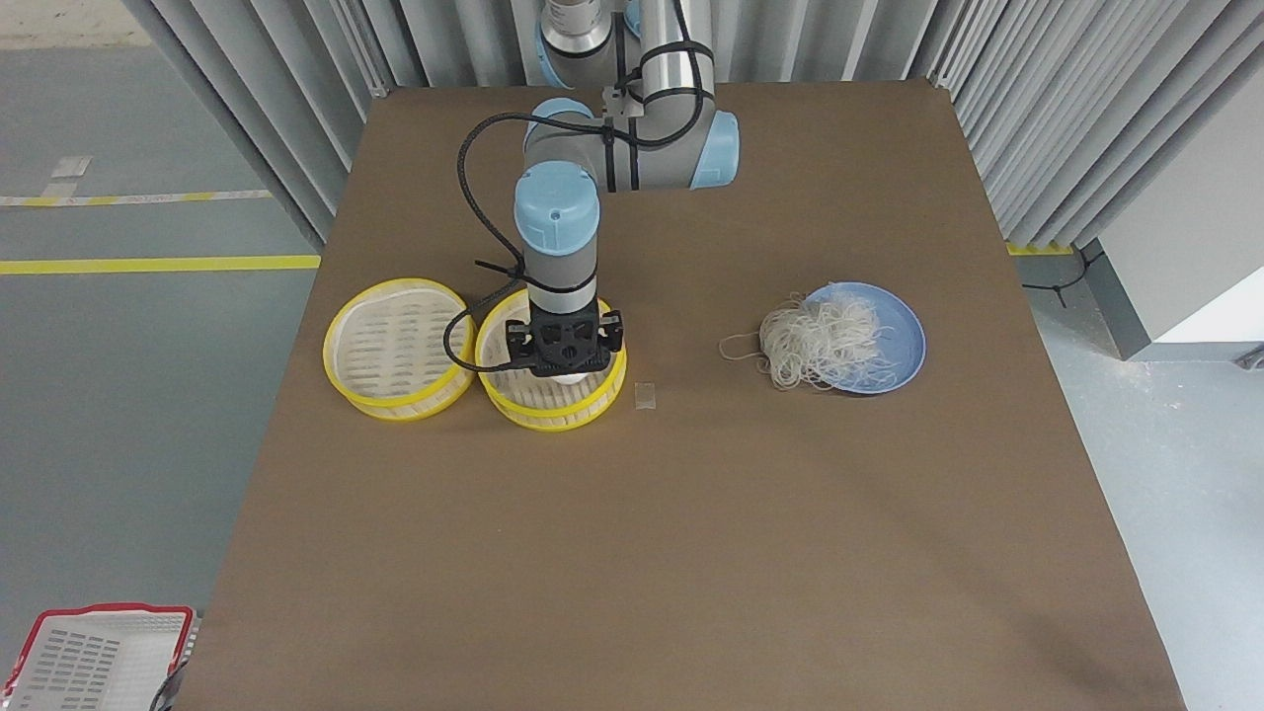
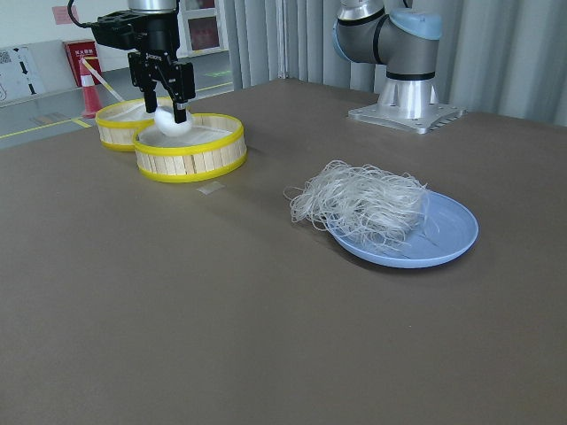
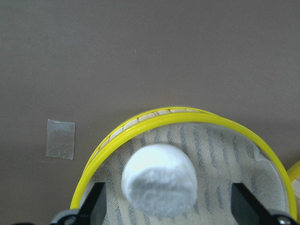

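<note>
My gripper (image 2: 164, 111) hangs over the nearer yellow-rimmed steamer basket (image 2: 190, 166), which sits beside a second one (image 1: 398, 344). A round white ball (image 3: 159, 180) is between and below my open fingers in the wrist view, above the basket's cloth liner; whether it rests there or is falling I cannot tell. In the front view the gripper (image 1: 564, 350) covers most of it. The fingertips (image 3: 98, 201) stand wide apart at either side of it.
To the right, a blue plate (image 1: 889, 367) holds a tangle of white noodle-like strands (image 2: 354, 199). A small translucent square (image 3: 60, 140) lies beside the basket. The front of the table (image 1: 711, 569) is clear.
</note>
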